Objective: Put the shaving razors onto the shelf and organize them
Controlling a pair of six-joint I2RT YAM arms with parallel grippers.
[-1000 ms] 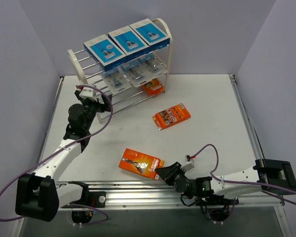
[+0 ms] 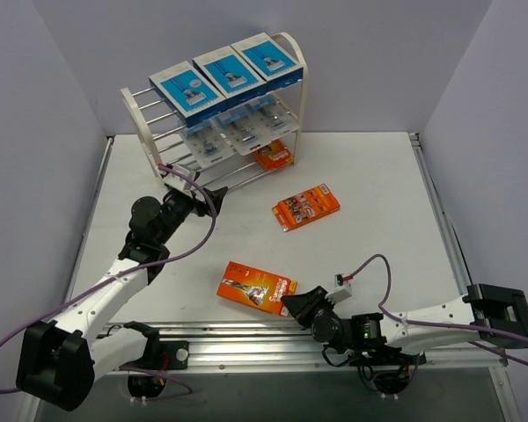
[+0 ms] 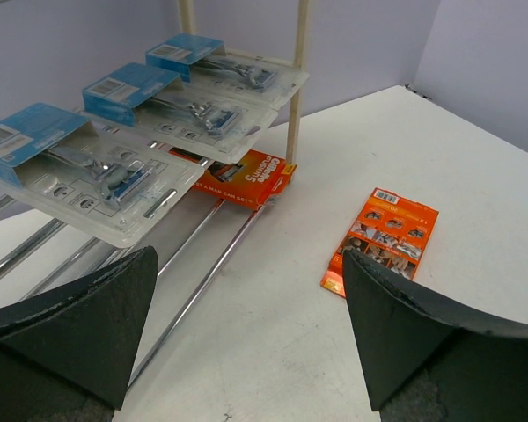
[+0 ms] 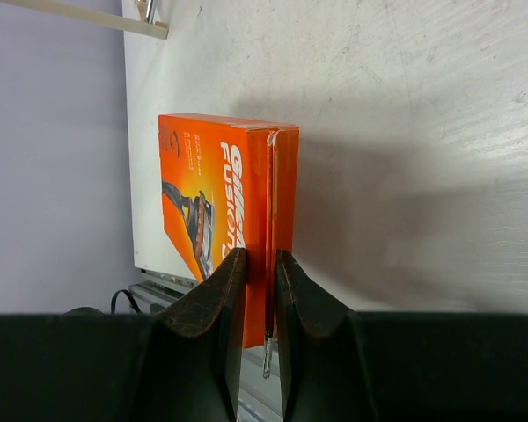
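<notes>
My left gripper [image 2: 199, 195] is open and empty, in front of the shelf's lower tier, its black fingers framing rails and table in the left wrist view. My right gripper is at the near end of an orange Gillette Fusion razor box [image 2: 253, 284] near the front edge; its fingers are pressed close round the box's edge, but their exact gap is unclear. A second orange package [image 2: 305, 207] lies flat on the middle right of the table. Another orange box [image 3: 251, 176] rests on the lower tier at the right, below clear blister packs [image 2: 242, 132].
Blue boxes [image 2: 229, 72] fill the top tier of the white shelf [image 2: 300, 53]. The lower rails left of the orange box are bare. The table [image 2: 378, 193] is otherwise clear at the right and back right. Grey walls surround it; metal rails run along the front.
My left gripper has moved right and toward the front along the shelf. The box at my right gripper has shifted slightly right with that gripper since a second ago.
</notes>
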